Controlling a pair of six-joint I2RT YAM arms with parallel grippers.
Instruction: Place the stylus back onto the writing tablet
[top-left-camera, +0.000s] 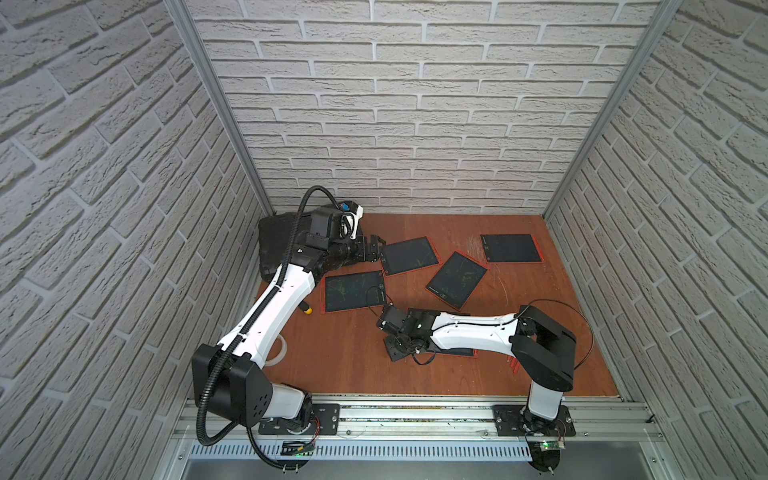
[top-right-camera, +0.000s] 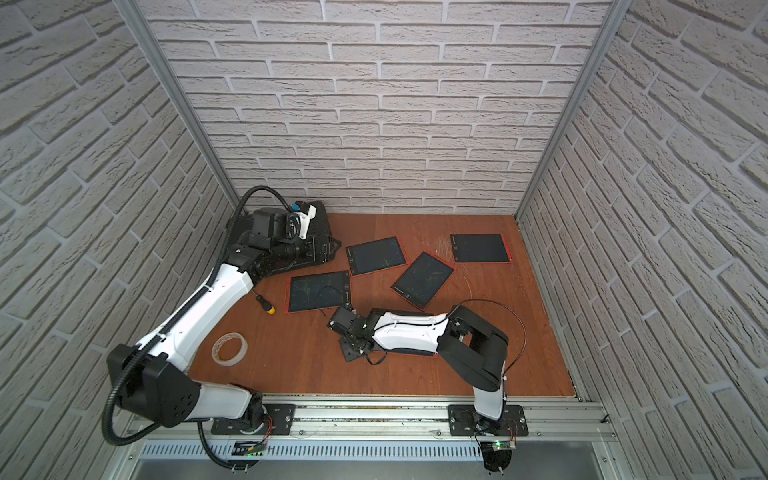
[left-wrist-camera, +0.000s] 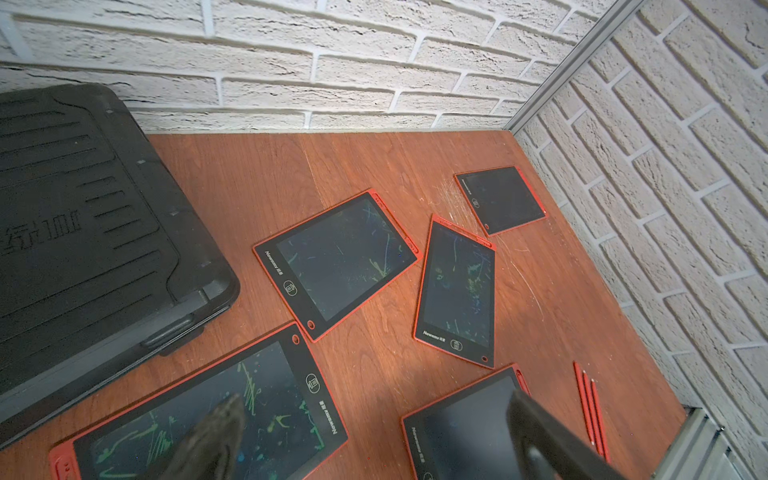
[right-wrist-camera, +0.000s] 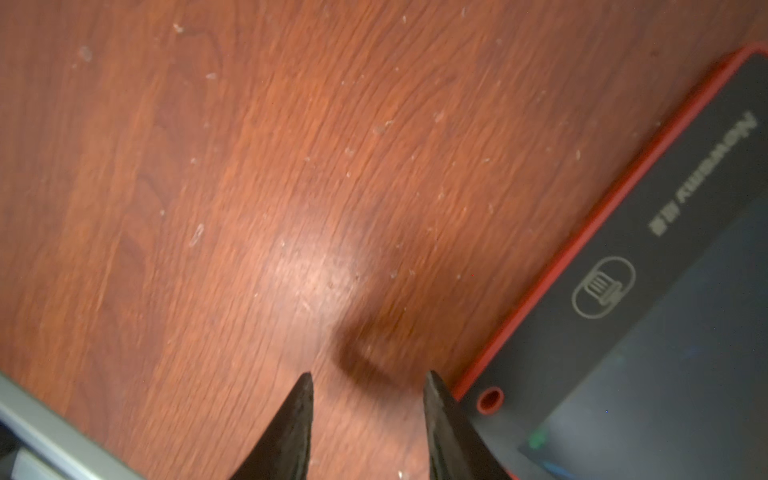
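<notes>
Red styluses (left-wrist-camera: 590, 404) lie close together on the table at the right in the left wrist view. The nearest writing tablet (right-wrist-camera: 688, 352), black with a red rim, fills the lower right of the right wrist view; my right arm partly covers it from above. My right gripper is partly open over the wood just left of that tablet's corner, nothing showing between its fingers. My left gripper stands open and empty beside the black case, its blurred fingers above the tablets.
More tablets lie around: left (top-left-camera: 354, 291), back middle (top-left-camera: 409, 255), centre (top-left-camera: 457, 279) and back right (top-left-camera: 512, 248). A black case (left-wrist-camera: 88, 232) occupies the back left. A tape roll (top-right-camera: 229, 349) and screwdriver (top-right-camera: 265, 303) lie left. The front-left table is clear except for the tape roll.
</notes>
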